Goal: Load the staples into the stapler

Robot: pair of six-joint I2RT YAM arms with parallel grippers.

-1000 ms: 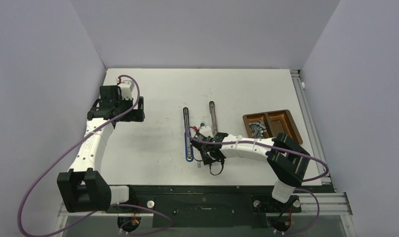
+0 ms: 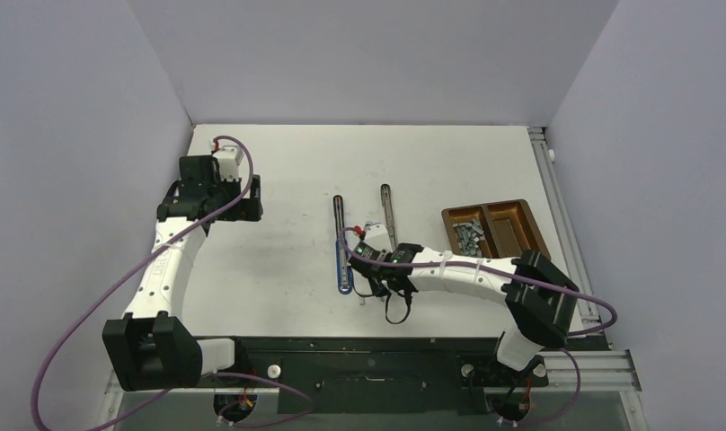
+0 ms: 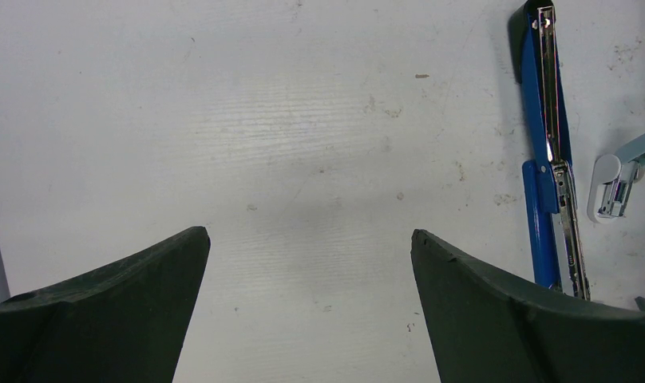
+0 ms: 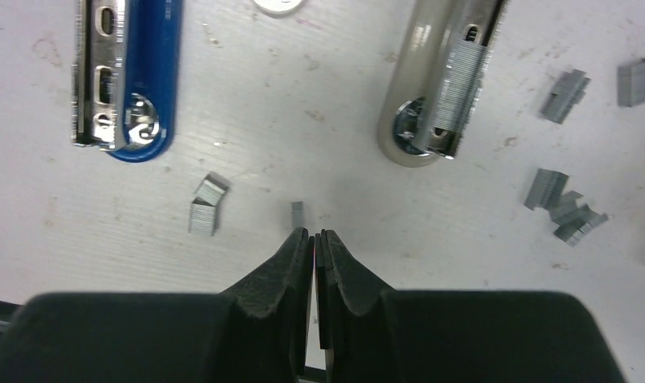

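Observation:
A blue stapler (image 2: pixel 343 256) lies unfolded on the table, its metal channel (image 4: pixel 104 80) empty in the part the right wrist view shows. To its right a grey-beige stapler (image 4: pixel 411 92) holds a strip of staples (image 4: pixel 461 84) near its channel's end. Over the table between them, my right gripper is shut, with only a thin gap and nothing seen in it. A narrow staple piece (image 4: pixel 297 214) shows just beyond its left fingertip. Two staple pieces (image 4: pixel 204 215) lie farther left. My left gripper stands wide open and empty over bare table.
Several loose staple pieces (image 4: pixel 547 189) lie right of the beige stapler. A brown two-compartment tray (image 2: pixel 514 241) at the right holds grey staples (image 2: pixel 469 238) in its left side. A small pale stapler (image 3: pixel 605 187) stands near the blue one. The table's left and back are clear.
My right gripper has moved right and higher. Its fingers closed but missed the narrow staple piece, which lies just beyond the left fingertip. The staple pieces remain on the table. The left arm is nearly still.

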